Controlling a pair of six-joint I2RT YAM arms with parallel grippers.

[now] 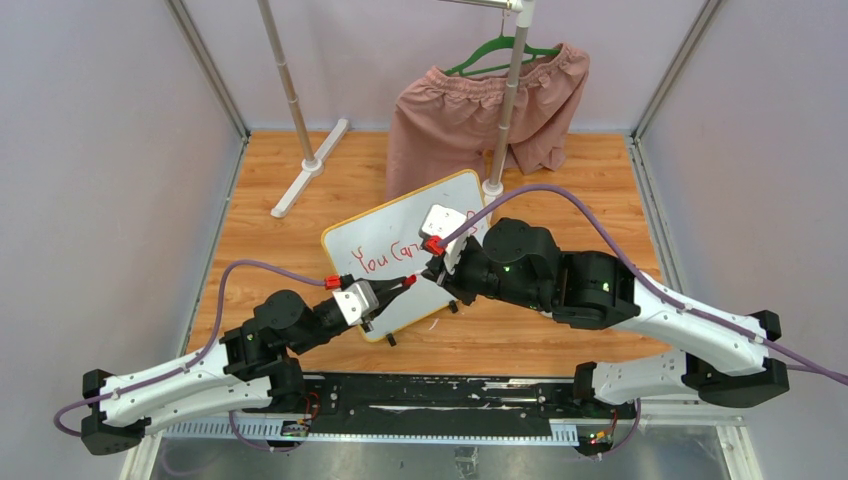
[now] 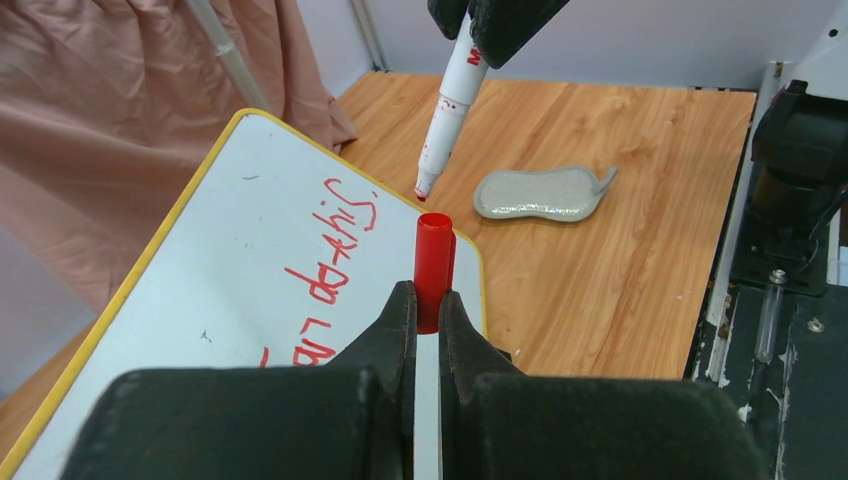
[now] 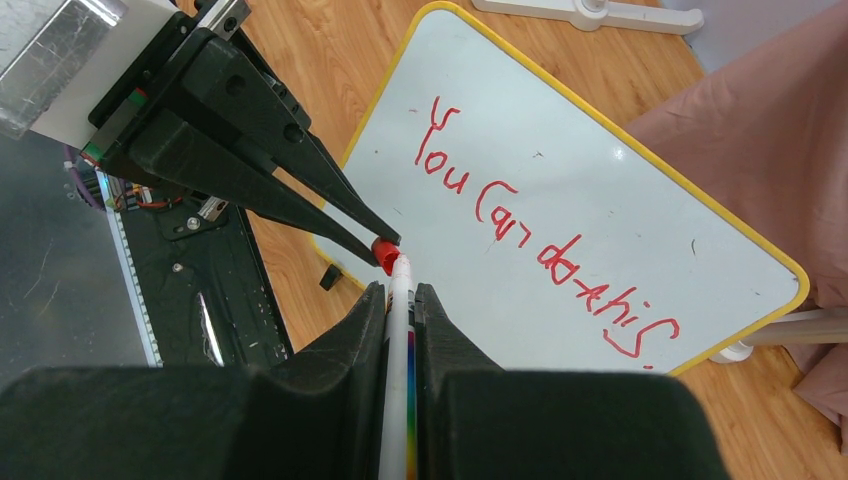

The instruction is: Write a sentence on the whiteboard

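Observation:
Red handwriting reading "You Can do this" runs across the tilted whiteboard (image 3: 480,300), which has a yellow rim. My left gripper is shut on a red marker cap (image 2: 434,262), its mouth turned up. Above the board, my right gripper is shut on a white marker (image 3: 397,350). In the left wrist view the marker (image 2: 447,115) points down, its red-stained tip just above the cap with a small gap between them. The right hand covers the end of the writing in the top view.
Pink shorts (image 1: 440,130) hang on a rack behind the board. A rack foot (image 1: 310,170) stands at the back left. One grey sparkly pouch (image 2: 540,193) lies on the wooden table, otherwise bare to the right.

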